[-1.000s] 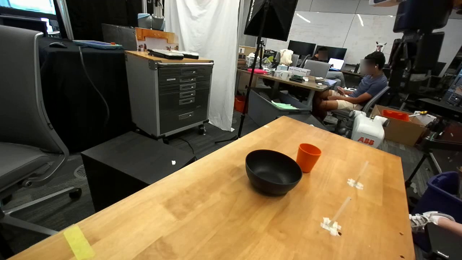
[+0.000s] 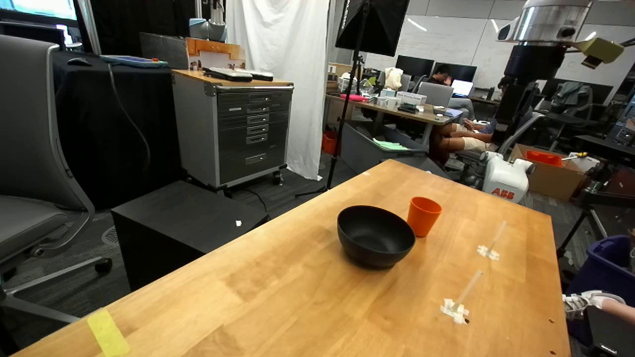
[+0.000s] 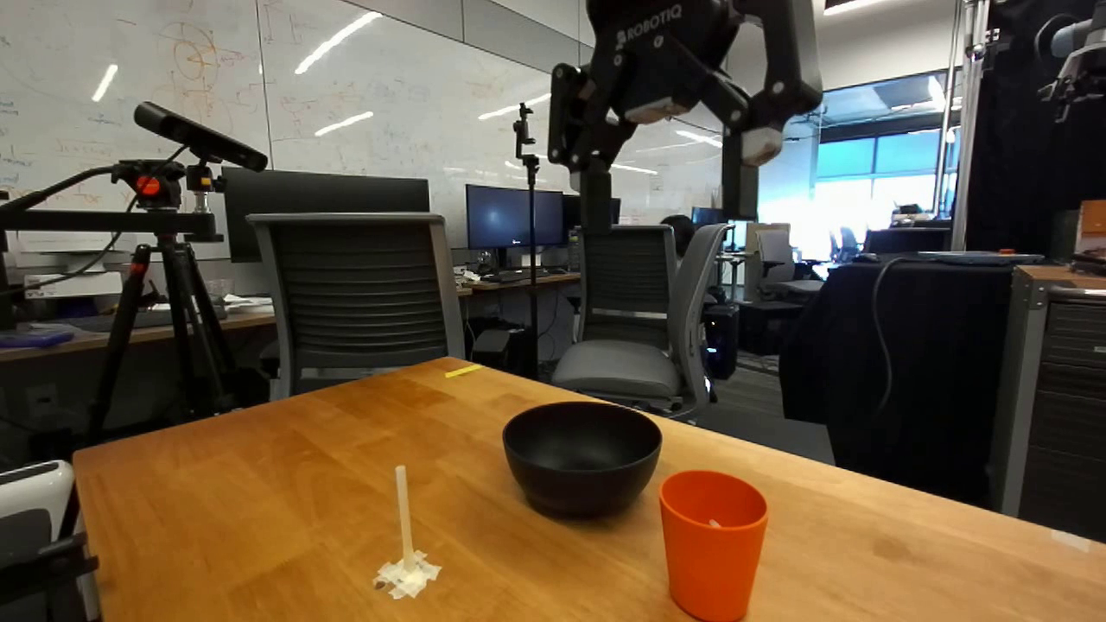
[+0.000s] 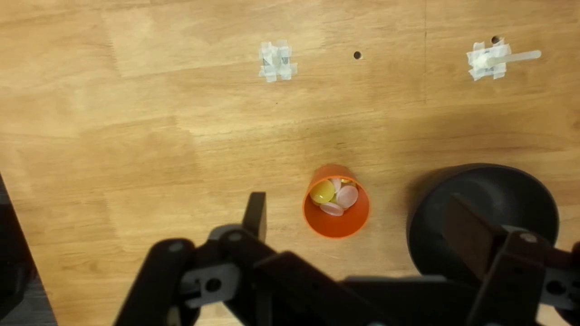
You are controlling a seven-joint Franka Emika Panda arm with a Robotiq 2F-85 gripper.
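An orange cup (image 3: 715,555) stands upright on the wooden table, close beside a black bowl (image 3: 582,466). Looking down from the wrist, I see yellow and pink round pieces (image 4: 346,196) inside the cup. The bowl appears empty where its inside shows; one finger covers part of it in the wrist view. High above the table, my gripper (image 3: 668,195) hangs open with nothing between its fingers. In the wrist view the cup (image 4: 337,225) lies between the two fingers, well below them, and the bowl (image 4: 489,182) sits under the right finger.
Two thin pale sticks are taped upright to the table, one (image 2: 468,289) nearer and one (image 2: 498,235) farther. Yellow tape (image 2: 108,333) marks the table's near left end. The surface between bowl and tape is clear.
The arm and gripper have shifted left in exterior view 1, now covering much of the seated person behind. The cup and bowl have stayed put.
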